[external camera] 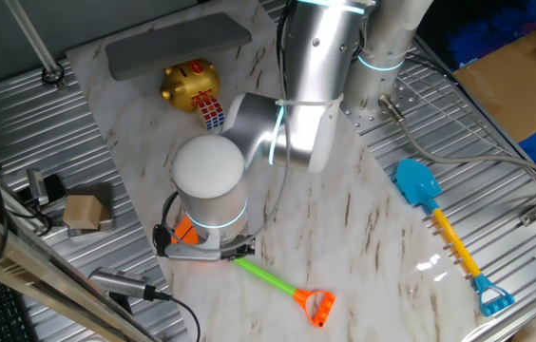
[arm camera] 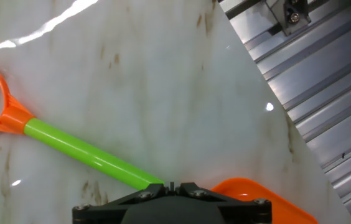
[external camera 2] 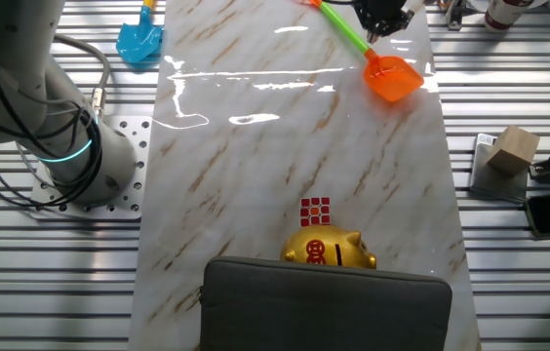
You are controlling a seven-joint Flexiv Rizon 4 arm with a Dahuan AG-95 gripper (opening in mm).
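Observation:
A toy shovel with a green shaft (arm camera: 88,152), an orange ring handle (arm camera: 15,115) and an orange blade (arm camera: 256,198) lies on the marble-patterned board. My gripper is over the join of shaft and blade, its two black fingers meeting at the middle, so it looks shut. That join is hidden behind the fingers in the wrist view, and whether they touch it cannot be told. In exterior view 2 the orange blade (external camera 2: 392,78) lies flat beside the gripper's tips. Most of the blade is covered by the arm in exterior view 1.
A gold piggy bank (external camera: 191,84), a Rubik's cube (external camera 2: 315,211) and a dark grey case (external camera 2: 326,307) stand at one end of the board. A blue and yellow shovel (external camera: 450,237) lies off its side on metal slats. Mid-board is clear.

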